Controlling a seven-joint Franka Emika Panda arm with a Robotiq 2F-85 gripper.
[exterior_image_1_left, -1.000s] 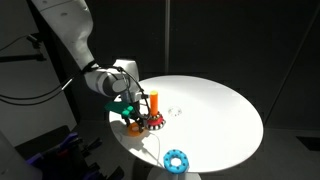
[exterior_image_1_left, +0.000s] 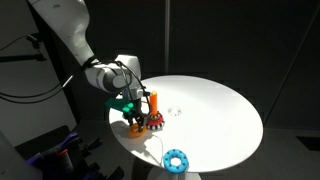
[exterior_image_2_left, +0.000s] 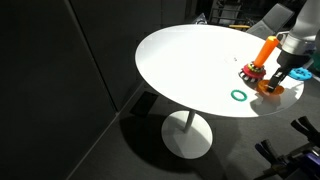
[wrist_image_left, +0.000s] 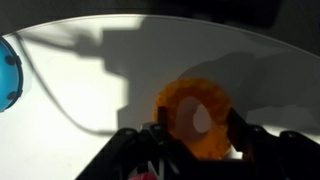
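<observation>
An orange ring (wrist_image_left: 209, 92) fills the middle of the wrist view, with dark fingers (wrist_image_left: 157, 136) at either side of its near part. My gripper is low over the table, right at this ring; whether the fingers press on it cannot be made out. In the first exterior view the orange ring (exterior_image_1_left: 136, 131) appears directly beneath the gripper near the table's left edge. Beside it stands a toy with an orange post (exterior_image_1_left: 154, 102) and a red base (exterior_image_1_left: 155, 121).
A blue ring (exterior_image_1_left: 175, 161) lies near the table's front edge. The second exterior view shows a green ring (exterior_image_2_left: 238, 96) lying flat. Much of the white table (exterior_image_2_left: 185, 60) is bare, and the thin shadow of a cable (wrist_image_left: 62, 104) crosses part of it.
The arm's upper body has shifted slightly upward. The gripper remains low at the orange ring; the toy and the blue ring have stayed put.
</observation>
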